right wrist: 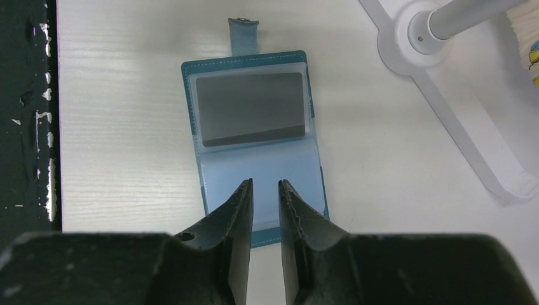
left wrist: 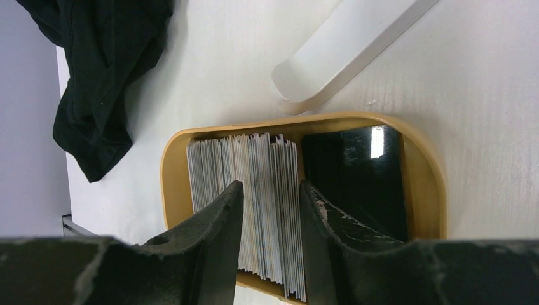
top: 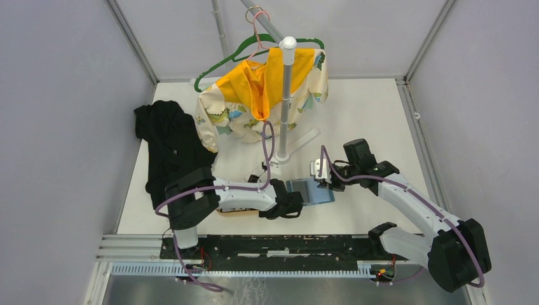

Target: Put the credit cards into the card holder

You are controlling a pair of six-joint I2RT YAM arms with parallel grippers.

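Note:
A packed row of thin pale cards (left wrist: 217,165) stands on edge in a tan tray (left wrist: 168,171) in the left wrist view. My left gripper is partly open over this row. Its fingertips come down around several cards in the row's right part; whether they touch them I cannot tell. The blue card holder (right wrist: 260,171) lies open and flat on the table, a grey pocket in its upper half and a clear one below. Above its lower half, my right gripper is slightly open, with nothing between its fingers.
A glossy black item (left wrist: 356,184) lies flat in the tray's right part. Behind the holder rises the clothes rack's post (top: 285,108) on a white foot (right wrist: 470,127). Black cloth (top: 171,143) covers the table's left side. Bare table shows around the holder.

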